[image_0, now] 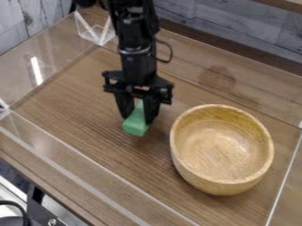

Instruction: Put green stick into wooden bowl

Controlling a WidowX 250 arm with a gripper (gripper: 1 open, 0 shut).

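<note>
The green stick (137, 122) is gripped between the black fingers (124, 107) of my gripper (137, 109), left of the bowl. Its upper part is hidden by the fingers, and its lower end points down toward the table. Whether that end clears the tabletop is hard to tell. To the right stands the wooden bowl (179, 152), round and light brown, with a bare inside. A short stretch of table separates the stick from the bowl's left rim.
Bare wooden table (83, 141) lies to the left and in front. A clear plastic-looking object (94, 31) is near the back left edge. Dark cables (14, 212) hang at the lower left corner.
</note>
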